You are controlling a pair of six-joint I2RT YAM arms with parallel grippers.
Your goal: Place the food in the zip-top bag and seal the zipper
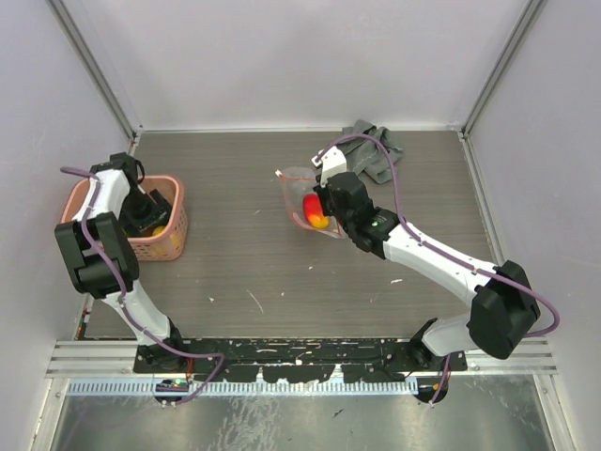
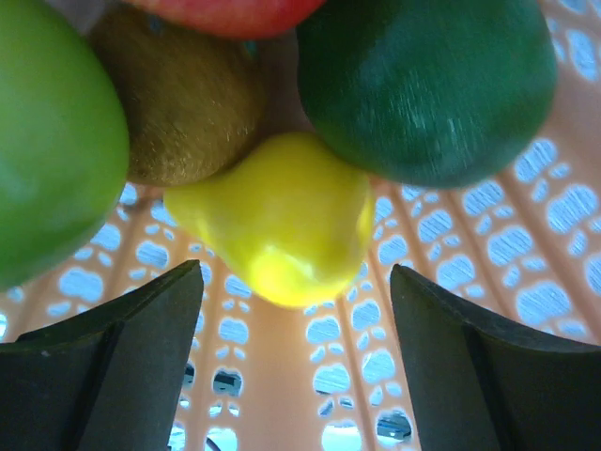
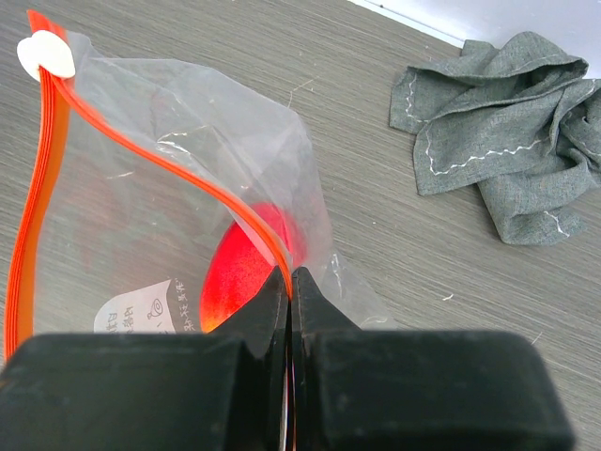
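The clear zip top bag (image 3: 103, 216) has an orange zipper rim and a white slider (image 3: 45, 56). My right gripper is shut on that rim, and the bag's mouth gapes to its left. Inside lies a red and orange food piece (image 1: 315, 209), seen through the film. At the far left, my left gripper reaches down into the pink basket (image 1: 177, 211), its fingers apart. A yellow food piece (image 2: 282, 221) lies just ahead of the fingertips, with no grip on it visible.
Around the yellow piece are a green round food (image 2: 52, 141), a brown one (image 2: 178, 94), a dark green one (image 2: 432, 85) and a red one (image 2: 235, 11). A grey cloth (image 1: 373, 150) lies behind the right arm. Bare table separates basket and bag.
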